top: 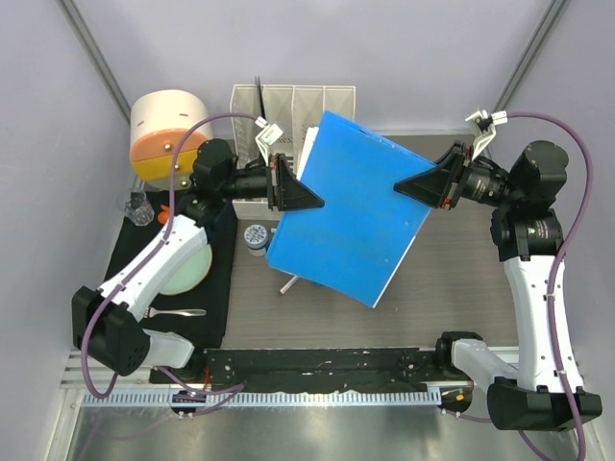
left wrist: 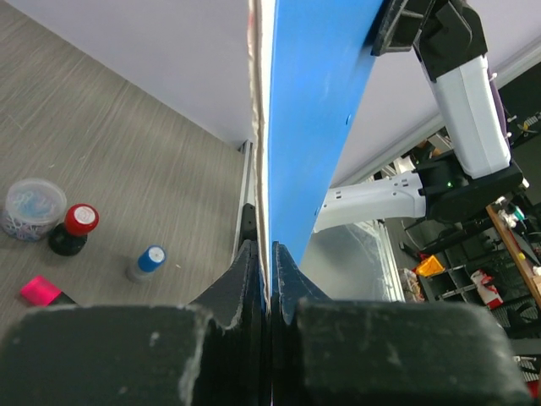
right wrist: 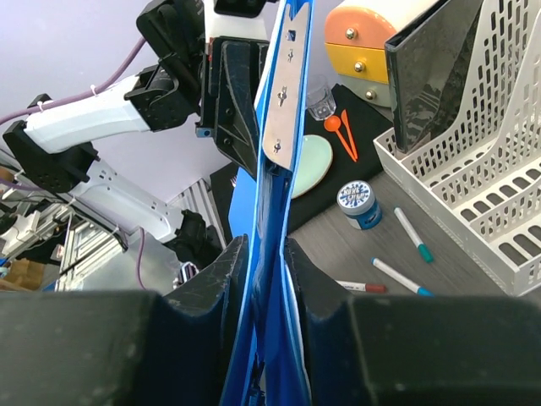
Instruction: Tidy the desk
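A large blue folder (top: 346,211) is held up between both arms above the desk. My left gripper (top: 288,192) is shut on its left edge; in the left wrist view the folder stands edge-on between the fingertips. My right gripper (top: 437,187) is at the upper right edge, with the folder between its fingers in the right wrist view; whether they press on it is unclear.
A white slotted rack (right wrist: 473,186) stands at the back, beside an orange-and-yellow drawer box (top: 163,134). A black mat (top: 211,307) with plate and cutlery lies at left. Markers and small jars lie on the desk. The desk's right part (top: 452,288) is clear.
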